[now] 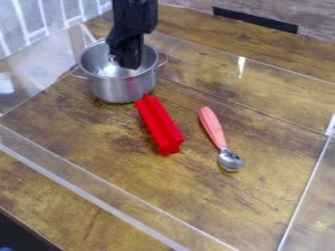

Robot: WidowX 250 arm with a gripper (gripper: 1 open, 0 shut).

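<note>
My black gripper (127, 51) is over the steel pot (120, 83) at the upper middle, its fingertips at or just inside the far part of the rim; I cannot tell whether they are open or shut. A red block (159, 125) lies on the wooden table just below and right of the pot. A spoon with a pink handle (211, 126) and silver bowl lies to the right of the red block.
A pale, clear sheet or edge runs along the left side. The wooden table (262, 69) is clear at the upper right and across the lower part.
</note>
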